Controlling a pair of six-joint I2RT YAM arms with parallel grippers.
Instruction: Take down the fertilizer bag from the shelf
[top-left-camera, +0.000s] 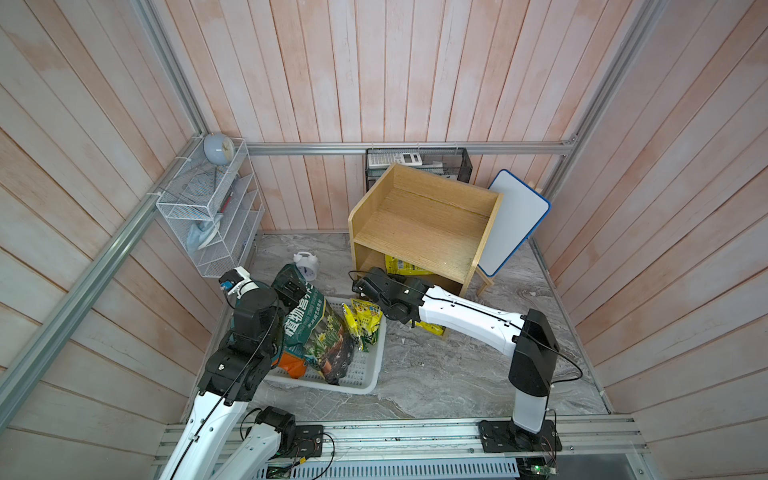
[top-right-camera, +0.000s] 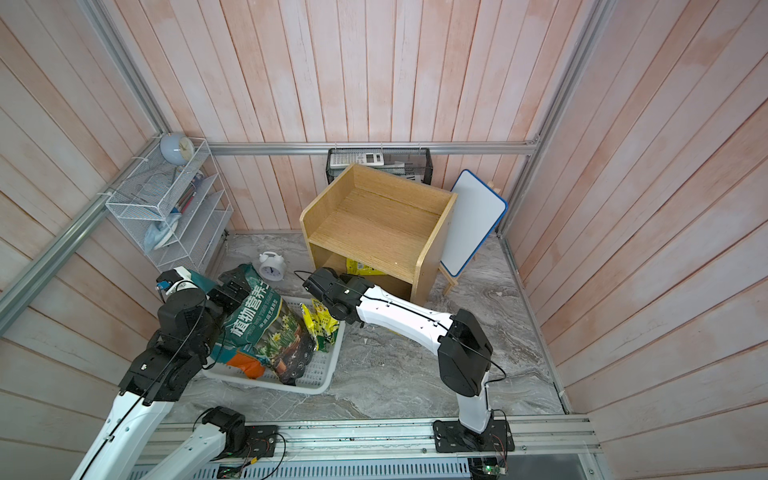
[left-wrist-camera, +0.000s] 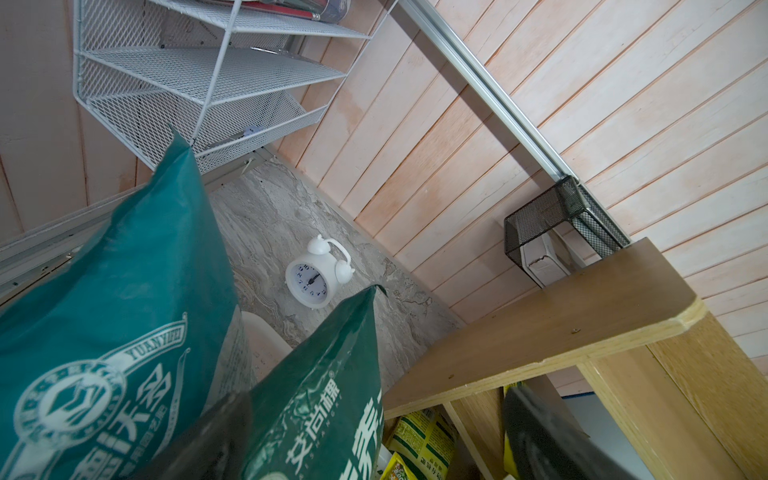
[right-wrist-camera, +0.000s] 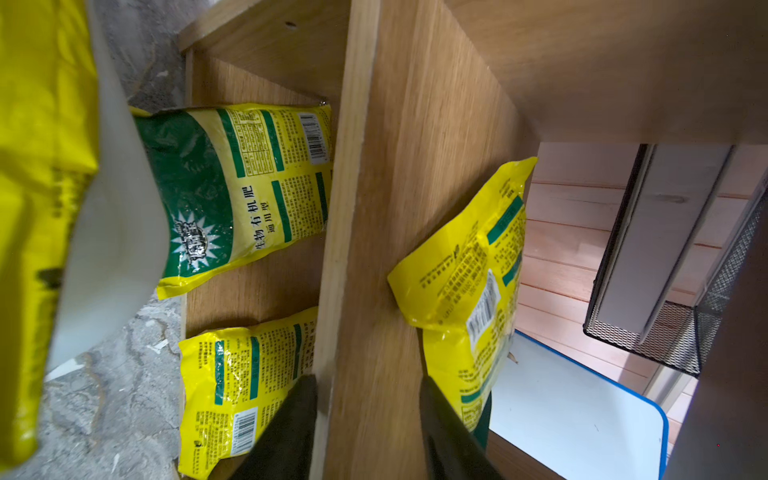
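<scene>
The wooden shelf (top-left-camera: 424, 220) stands at the middle back. In the right wrist view, yellow-green fertilizer bags lie in it: one upper left (right-wrist-camera: 240, 184), one below (right-wrist-camera: 240, 392), one upright beyond the middle board (right-wrist-camera: 464, 296). My right gripper is open at that board, fingers either side of its front edge, just short of the upright bag. My left gripper stands open over the large green bags (left-wrist-camera: 112, 336) in the white basket (top-left-camera: 368, 372), where smaller yellow bags (top-right-camera: 320, 328) also lie.
A white wire rack (top-left-camera: 208, 216) hangs at back left, a white clock (top-right-camera: 272, 265) sits behind the basket, and a whiteboard (top-left-camera: 512, 220) leans right of the shelf. Bare tabletop (top-right-camera: 384, 376) shows at the front right.
</scene>
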